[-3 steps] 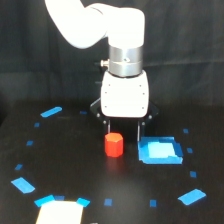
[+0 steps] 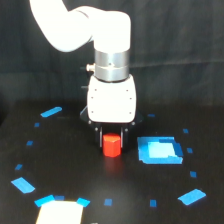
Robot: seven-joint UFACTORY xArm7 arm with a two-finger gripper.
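Note:
A red block [image 2: 112,145] sits on the black table in the middle of the camera view. The white gripper [image 2: 112,133] is lowered over it, with dark fingers at both sides of the block's upper part; whether they have closed on it is not clear. To the right lies a blue square container [image 2: 145,152] with a pale inside.
A pale object [image 2: 58,212] is at the bottom left edge. Blue tape pieces [image 2: 23,185] are stuck around the black table [image 2: 100,185]. The table's front middle is clear.
The gripper has moved down and slightly left onto the red block, and its fingers appear closer together than before.

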